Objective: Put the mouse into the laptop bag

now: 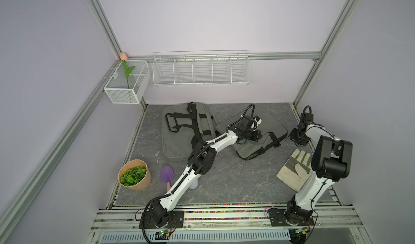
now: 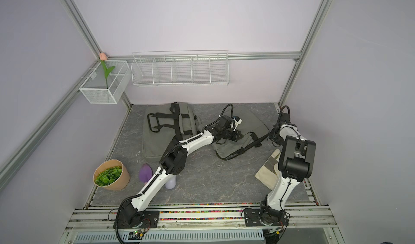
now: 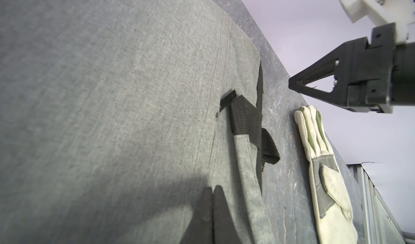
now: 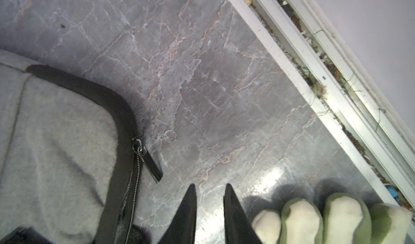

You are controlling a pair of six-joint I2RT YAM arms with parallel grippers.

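Observation:
The grey laptop bag [image 1: 268, 118] lies at the back right; its dark-trimmed corner and zip pull [image 4: 151, 164] show in the right wrist view. My left gripper is shut above its grey fabric, and nothing shows between the fingertips. To the right of the bag, my right gripper is part open over bare table, its fingers [image 4: 185, 216] apart and empty; the bag's zip edge is close on its left. A black strap [image 3: 246, 118] runs along the bag's near edge. I cannot make out a mouse in any view.
A grey panel with black handles [image 1: 179, 136] lies left of the bag. A work glove [image 1: 296, 170] lies front right. A plant pot [image 1: 134, 174], purple trowel [image 1: 166, 173] and lavender object [image 1: 194, 184] are front left. The table's front middle is clear.

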